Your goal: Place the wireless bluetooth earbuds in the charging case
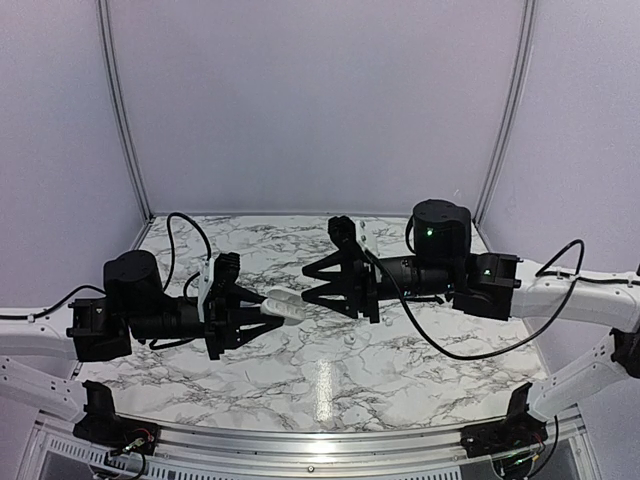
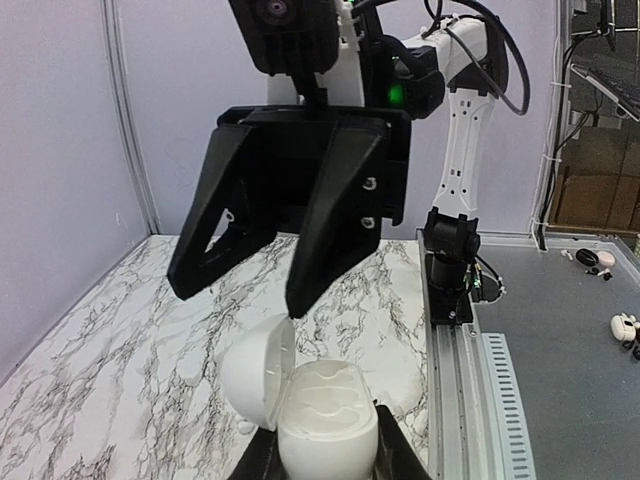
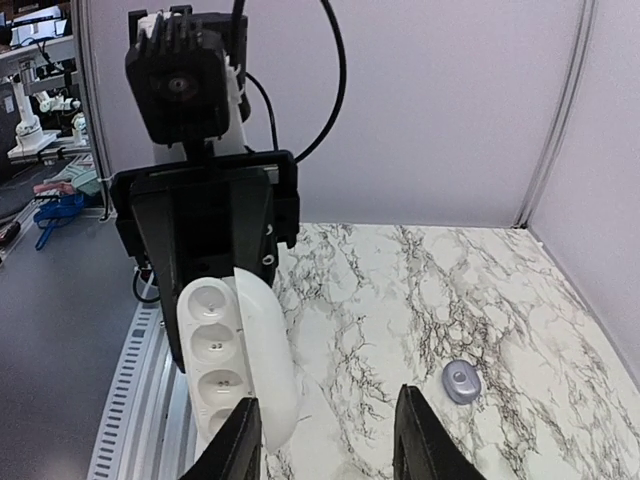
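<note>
The white charging case [image 1: 284, 307] is held above the table by my left gripper [image 1: 272, 309], shut on its body. Its lid [image 3: 267, 360] stands open, and the tray [image 3: 214, 355] shows several round hollows with no earbud visible in them. Just right of the case in the top view, my right gripper [image 1: 304, 283] has its fingers apart with nothing between them. In the left wrist view its fingers [image 2: 335, 215] hang above and behind the open lid. A small grey oval piece [image 3: 461, 381], perhaps an earbud, lies on the table.
The marble-patterned table [image 1: 430, 375] is mostly bare around and below both arms. A metal rail [image 1: 310, 440] runs along its front edge. A black cable [image 1: 430, 345] loops down from the right arm over the table.
</note>
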